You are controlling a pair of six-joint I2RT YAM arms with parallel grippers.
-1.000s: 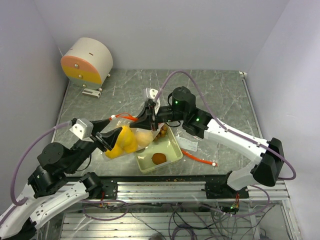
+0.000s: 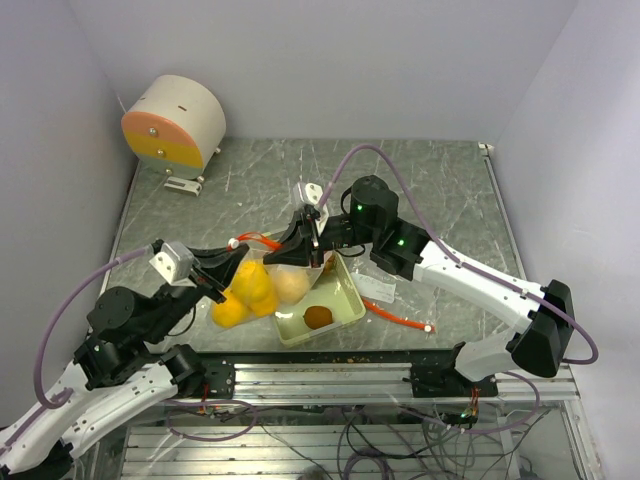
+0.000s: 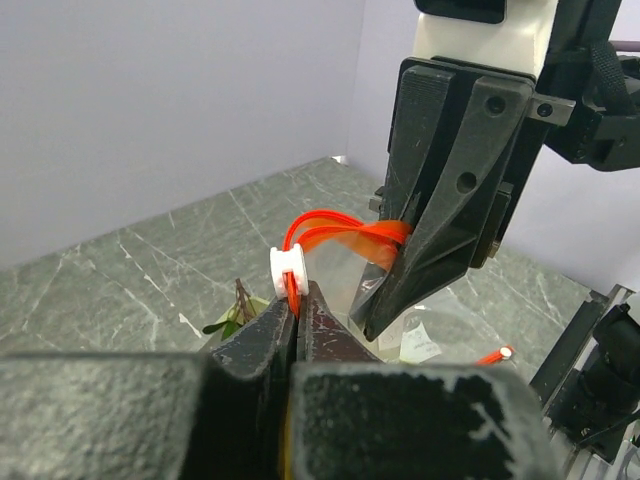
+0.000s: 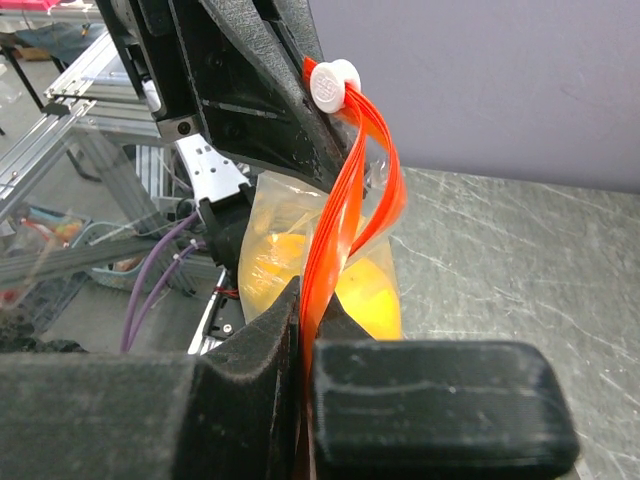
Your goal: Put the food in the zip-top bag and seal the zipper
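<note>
The clear zip top bag [image 4: 270,215] holds yellow food [image 2: 255,285] and a pale round item [image 2: 291,283]; its orange zipper [image 4: 340,225] curves between my two grippers. My right gripper [image 2: 273,260] is shut on that zipper, which runs between its fingertips in the right wrist view. In the left wrist view, my left gripper is shut on the zipper's end, with the white slider piece [image 3: 290,270] just above its fingertips. Whether the bag's mouth is sealed cannot be told, since the grippers cover much of it.
Partly under the bag is a pale green tray [image 2: 348,307] with a brown item [image 2: 318,317] in it. To its right lies another orange strip [image 2: 400,318] by a white label [image 2: 374,288]. A rounded box [image 2: 175,125] stands at back left. The back table is bare.
My left gripper has moved slightly right and its fingers have shut at the zipper's end; they stood apart before. The right gripper shifted slightly to the front and a little right.
</note>
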